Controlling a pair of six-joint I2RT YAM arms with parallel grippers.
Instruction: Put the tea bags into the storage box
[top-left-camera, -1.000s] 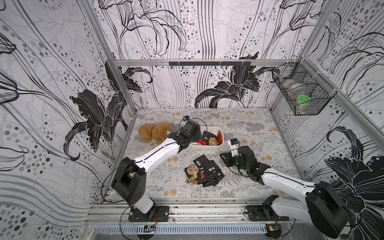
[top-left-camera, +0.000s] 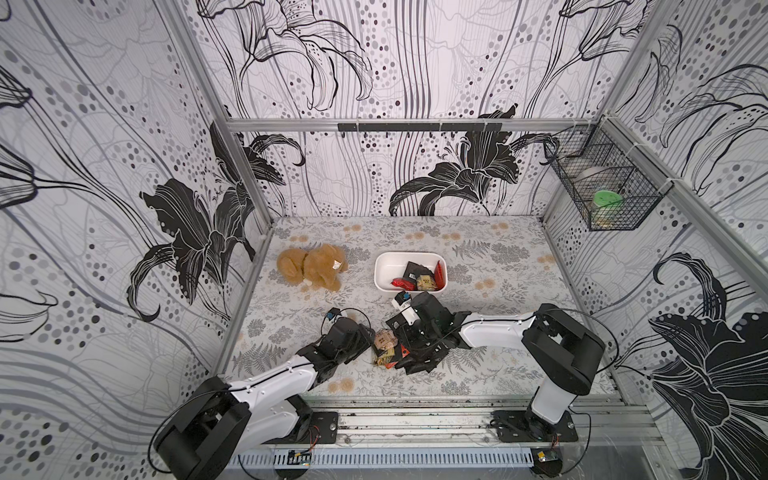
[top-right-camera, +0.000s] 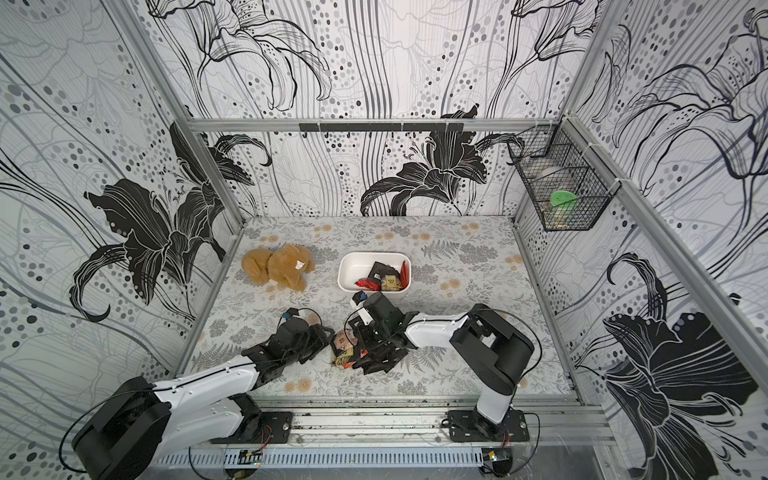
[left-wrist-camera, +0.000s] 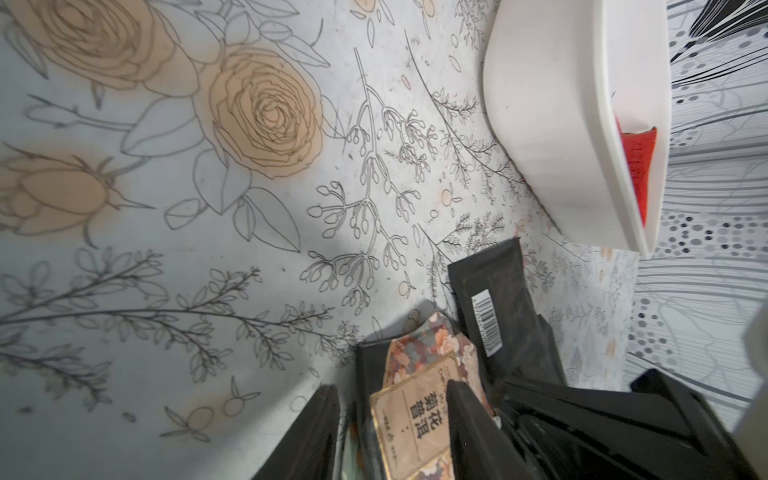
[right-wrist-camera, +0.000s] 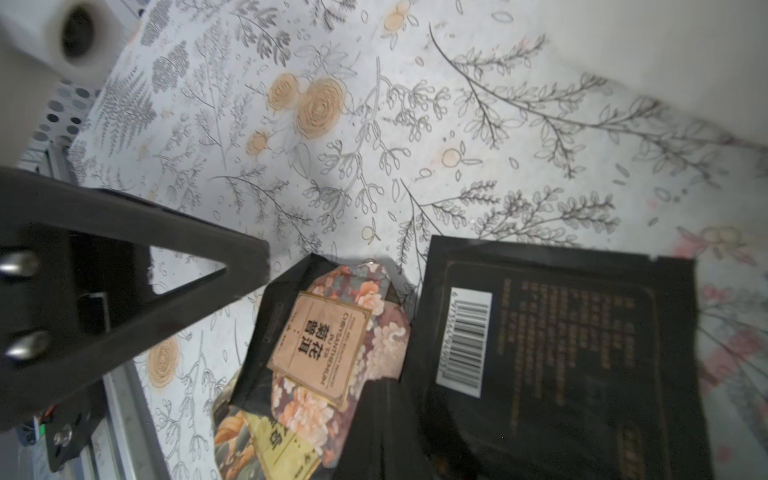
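Observation:
A pile of tea bags (top-left-camera: 385, 342) lies on the front middle of the table, black, floral and yellow packets. Behind it the white storage box (top-left-camera: 389, 266) holds several red, black and tan tea bags. My left gripper is at the pile's left, part open, its fingers over a floral chrysanthemum packet (left-wrist-camera: 416, 420); nothing is clearly held. My right gripper is over the pile's right side; its fingertips are hard to make out in the right wrist view, beside a black packet with a barcode (right-wrist-camera: 552, 344).
A brown plush toy (top-left-camera: 320, 268) lies at the back left. A wire basket (top-left-camera: 608, 184) with a green item hangs on the right rail. The table's back right is clear.
My left gripper has come from over the storage box down to the pile's left. My right arm has moved leftward onto the pile.

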